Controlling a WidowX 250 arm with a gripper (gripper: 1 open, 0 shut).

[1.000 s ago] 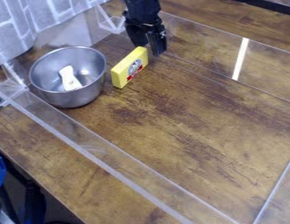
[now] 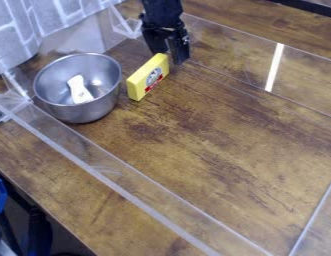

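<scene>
A yellow box [image 2: 148, 78] with a printed label lies on the wooden table at the upper middle. Just behind it is my black gripper [image 2: 169, 48], low over the table and apparently open, though its fingers are small and dark. A steel bowl [image 2: 54, 105] stands to the left of the box, with a white object [image 2: 80, 90] inside it.
Clear plastic walls run round the work area on the wooden table [image 2: 208, 150]. A crumpled light covering [image 2: 34, 25] is at the back left, and a blue object [image 2: 1, 195] is at the left edge. The middle and right of the table are bare.
</scene>
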